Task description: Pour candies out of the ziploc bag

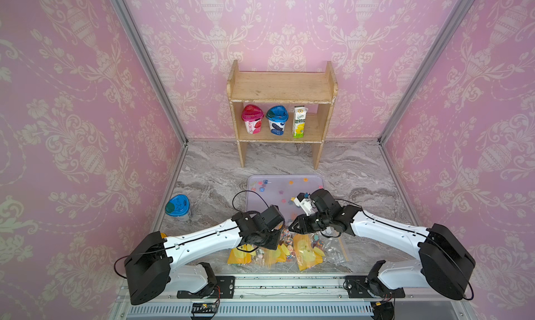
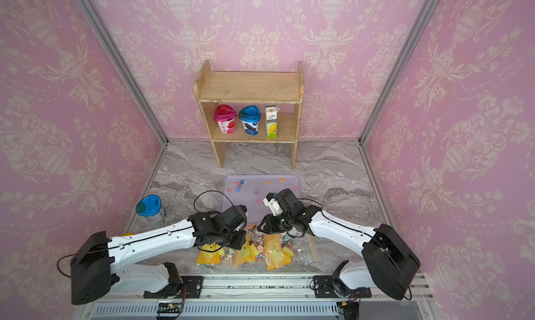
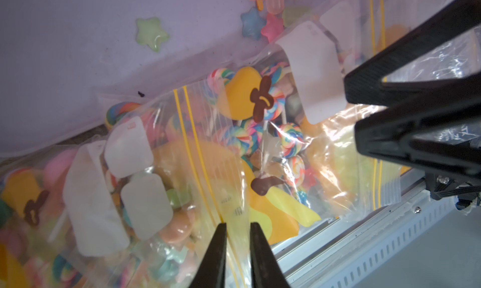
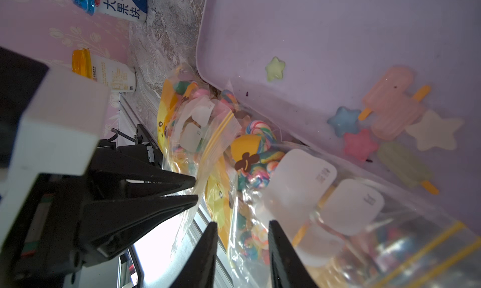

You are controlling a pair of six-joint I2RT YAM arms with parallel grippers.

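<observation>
Several clear ziploc bags of candies [image 3: 300, 137] lie along the front edge, overlapping one another and partly beside the purple tray [image 4: 320, 32]. My left gripper is low at the left bags, its fingertips at the yellow zip seal of a bag; whether the plastic is between them is unclear. My right gripper stands open over the middle bag, close to my left gripper.
Loose star and popsicle candies lie on the tray. A wooden shelf [image 1: 281, 80] with two cups and a carton stands behind. A blue-lidded cup [image 1: 178, 205] is at the left. The two arms are close together.
</observation>
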